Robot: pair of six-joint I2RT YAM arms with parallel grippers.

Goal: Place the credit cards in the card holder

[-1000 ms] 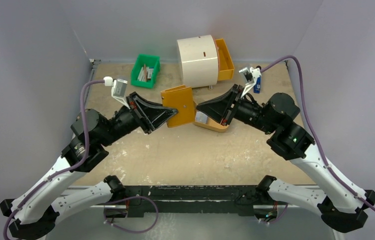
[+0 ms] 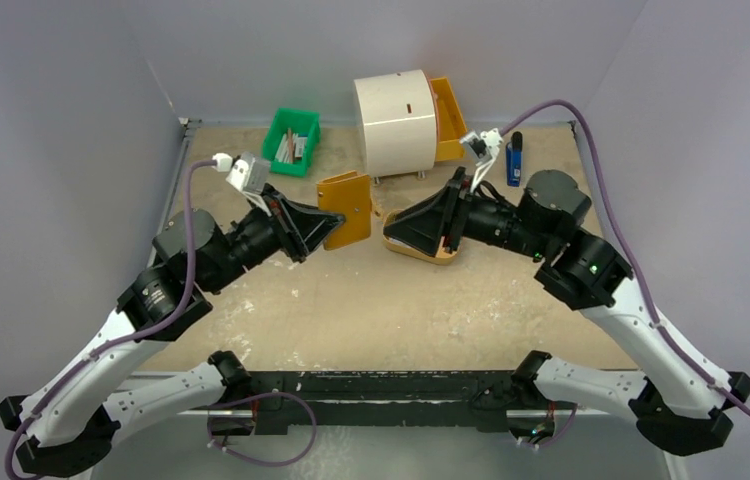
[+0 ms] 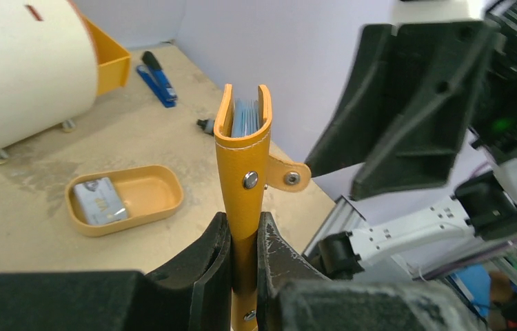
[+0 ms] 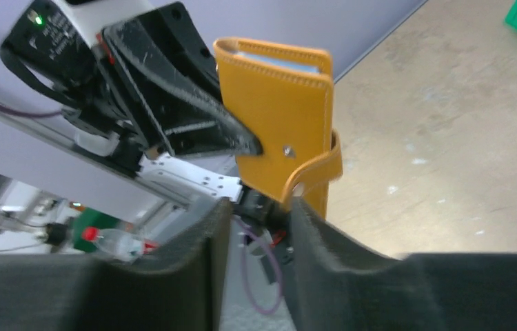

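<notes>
The yellow-orange card holder [image 2: 351,207] is upright above the table, with my left gripper [image 2: 337,223] shut on its side. Bluish card edges [image 3: 246,118] show between its covers at the top. A closure strap [image 3: 289,173] sticks out from the holder, with a metal snap on it. Close to the strap's tip is my right gripper, its fingers [image 4: 298,219] apart and nothing seen held between them. In the left wrist view, one right fingertip appears beside the strap's end; contact cannot be told.
Below, an orange tray [image 3: 156,187] holds a pale card-like item [image 3: 100,201]. A green basket [image 2: 273,150] of small items, a white drum-shaped box [image 2: 396,125] and a blue stapler [image 2: 514,165] stand farther back. The front of the table [image 2: 391,320] is clear.
The holder has shifted slightly left and away in the top view, and its strap now shows on the right. My right gripper has come a little left, with its fingers now visibly apart.
</notes>
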